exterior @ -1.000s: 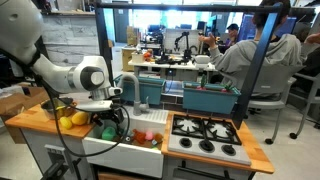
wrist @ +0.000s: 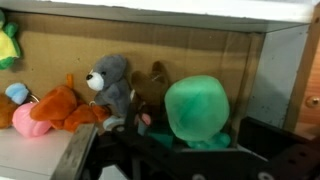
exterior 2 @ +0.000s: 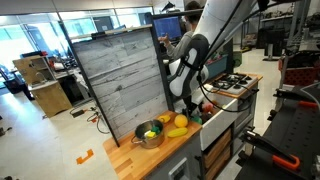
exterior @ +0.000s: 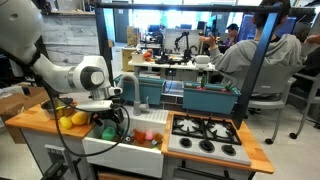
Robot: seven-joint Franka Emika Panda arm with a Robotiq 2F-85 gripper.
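Note:
My gripper stands open above the white sink, pointing down, with its fingers apart at the lower edge of the wrist view. A rounded green toy sits between and just beyond the fingers; whether they touch it cannot be told. Left of it lie a brown plush, a grey plush bear, an orange-brown plush and a pink toy. Another green and yellow toy is cut off at the far left. Beneath the gripper's dark body, part of the sink floor is hidden.
Left of the sink on the wooden counter are a metal pot and yellow items. A faucet rises behind the sink. To the right is a gas stove; a blue-green bin stands behind it.

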